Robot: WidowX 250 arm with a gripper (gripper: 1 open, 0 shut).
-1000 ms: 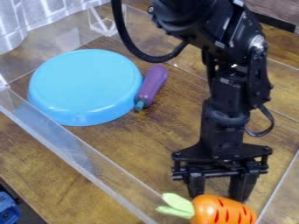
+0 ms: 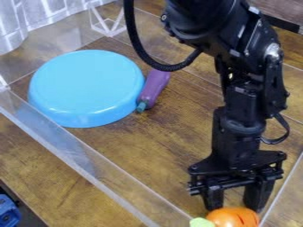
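Note:
My black gripper is low at the lower right, just above an orange toy carrot with a pale green top, cut off by the bottom edge. Whether the fingers hold anything or how far apart they are is unclear. A purple toy eggplant lies beside a round light-blue lid-like object at the upper left.
Clear plastic walls run along the left and bottom right of the wooden surface. A small blue object is at the lower left edge. The middle is clear.
The gripper has shifted slightly right, and the carrot has moved down, now mostly out of frame.

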